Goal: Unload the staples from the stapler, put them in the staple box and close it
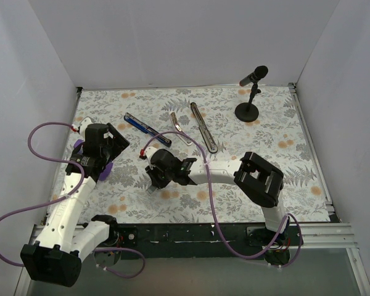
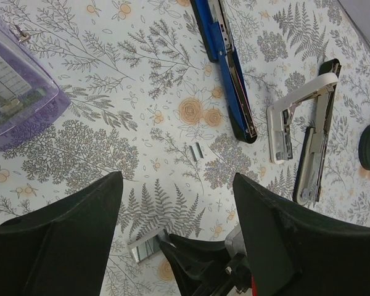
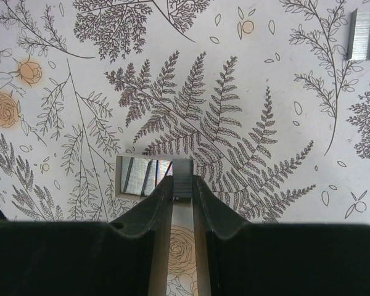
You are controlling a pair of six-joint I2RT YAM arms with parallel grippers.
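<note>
My right gripper is shut on a small grey staple strip, held at the right end of a small tray (image 3: 135, 176) with staple strips in it, low on the patterned table. My left gripper is part open above the table, nothing between its fingers. In the left wrist view a blue stapler (image 2: 231, 86), a white stapler (image 2: 274, 123) and a long silver stapler (image 2: 317, 148) lie at the back. One loose staple strip lies between them and the tray.
A purple container (image 2: 37, 117) sits at the left, partly under my left arm in the top view. A black stand (image 1: 246, 113) stands at the back right. The right side of the table is partly under my right arm.
</note>
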